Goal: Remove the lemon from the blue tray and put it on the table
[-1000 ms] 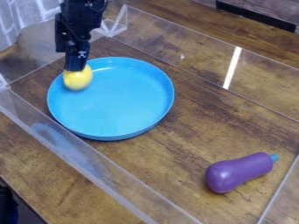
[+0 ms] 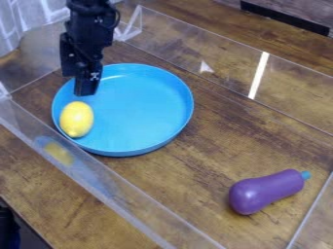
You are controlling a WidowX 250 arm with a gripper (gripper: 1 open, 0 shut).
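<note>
The yellow lemon (image 2: 77, 119) lies inside the round blue tray (image 2: 150, 109), close to its near-left rim. My black gripper (image 2: 84, 89) points down over the tray's far-left part, beyond the lemon and apart from it. No object shows at its fingertips. At this size and angle, the spacing of the fingers is unclear.
A purple eggplant (image 2: 267, 192) rests on the wooden table (image 2: 196, 185) at the near right. Bare table lies between it and the tray. A transparent wall (image 2: 97, 180) runs along the near-left side, close to the tray.
The lemon went from just under my gripper to the tray's near-left side. My gripper came down a little over the tray's far-left part.
</note>
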